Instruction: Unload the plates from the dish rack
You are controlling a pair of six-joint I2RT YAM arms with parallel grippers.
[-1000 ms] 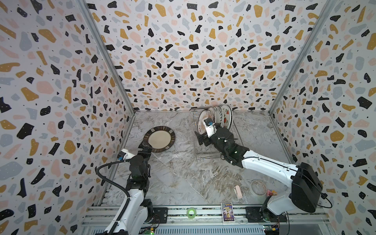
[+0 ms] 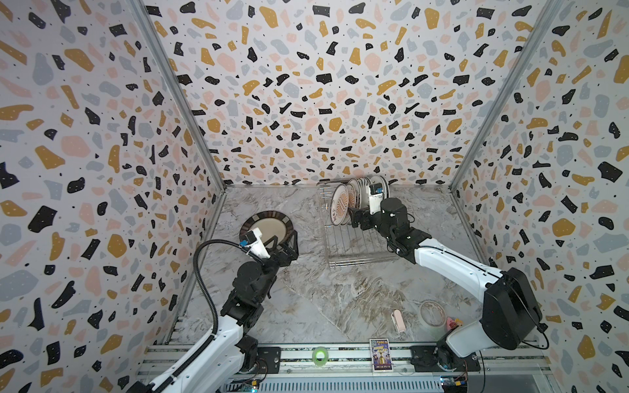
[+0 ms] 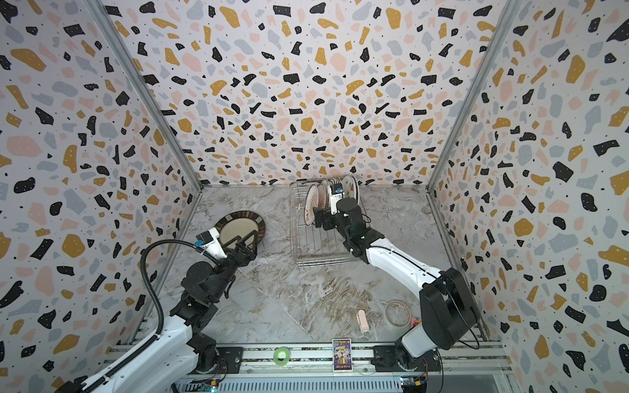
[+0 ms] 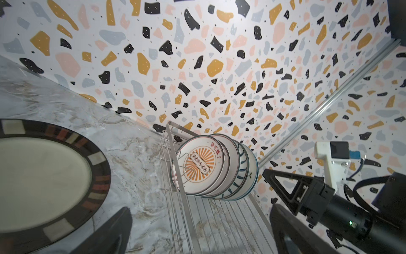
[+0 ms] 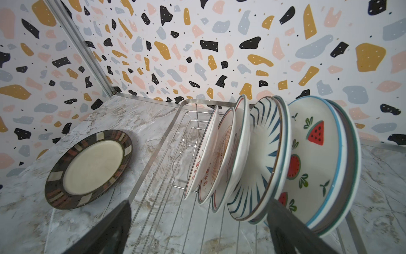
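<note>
Several plates stand on edge in the wire dish rack (image 5: 158, 203). In the right wrist view they run from a white plate with red writing (image 5: 204, 156), past a blue-striped plate (image 5: 258, 160), to a watermelon plate (image 5: 315, 156). My right gripper is open just in front of them, holding nothing. A cream plate with a dark patterned rim (image 2: 267, 230) lies flat on the counter, left of the rack. Over the counter between that plate and the rack, my left gripper is open and empty, facing the rack.
At the front right of the counter lie a small pink object (image 2: 398, 321) and a clear ring (image 2: 432, 313). A green tape roll (image 2: 319, 356) and a small card (image 2: 380, 355) rest on the front rail. The middle front of the counter (image 2: 327, 301) is clear.
My left gripper has swung right, from the flat plate's near left edge to its right side. My right gripper has moved right and slightly back along the rack. The plates have not visibly moved.
</note>
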